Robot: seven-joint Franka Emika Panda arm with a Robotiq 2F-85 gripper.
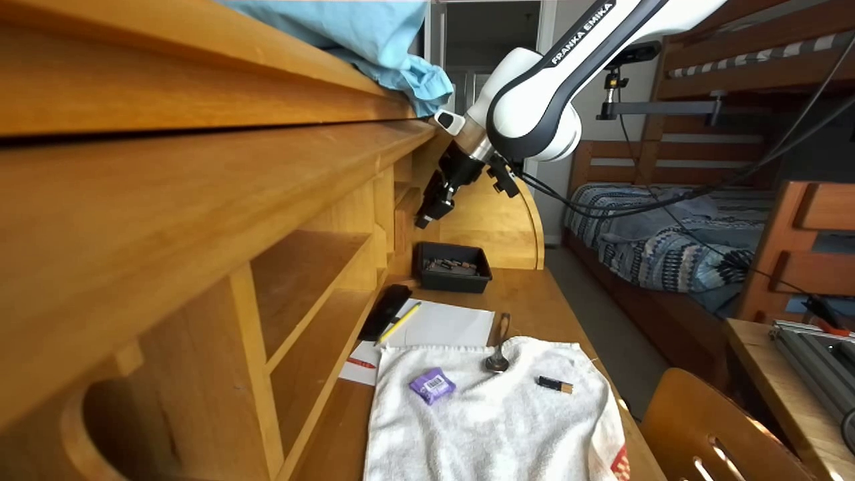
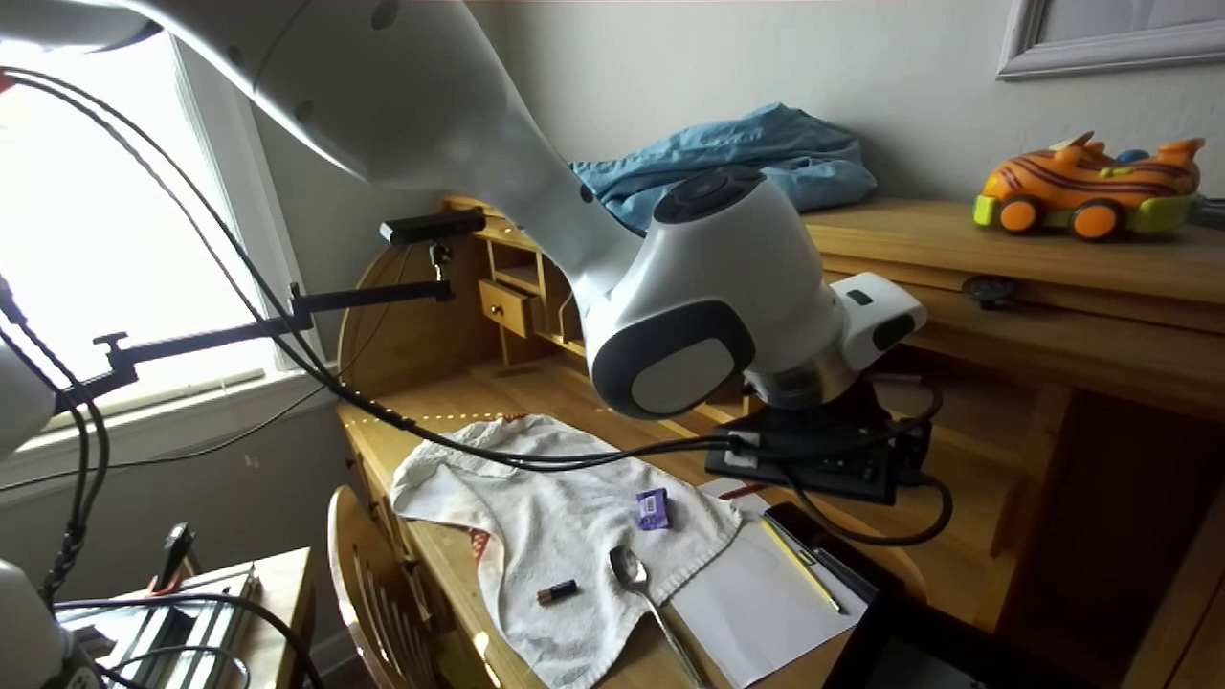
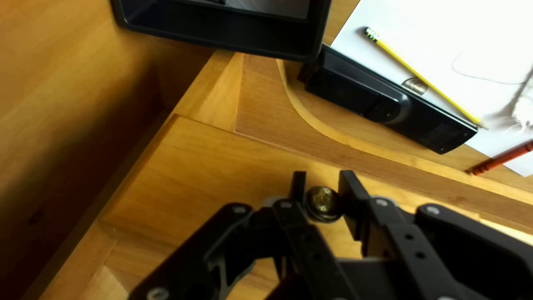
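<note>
A round brass-coloured knob (image 3: 323, 202) sits between the two fingers of my gripper, which is shut on it. Below it in the wrist view lies a plain wooden panel (image 3: 200, 167), which looks like a drawer front in the desk hutch. In exterior view 1 my gripper (image 1: 422, 220) reaches the hutch's far end, above the black tray (image 1: 453, 280); the knob is too small to make out there. Exterior view 2 shows the arm from behind, with the fingers hidden.
Small items lie inside the tray. Closer in are a black handset (image 3: 379, 97), a yellow pencil (image 3: 424, 80) and a red crayon (image 3: 504, 157). A white towel (image 1: 481, 433) bears a purple packet (image 1: 433, 385), a battery (image 1: 554, 385) and part of a spoon (image 1: 497, 361).
</note>
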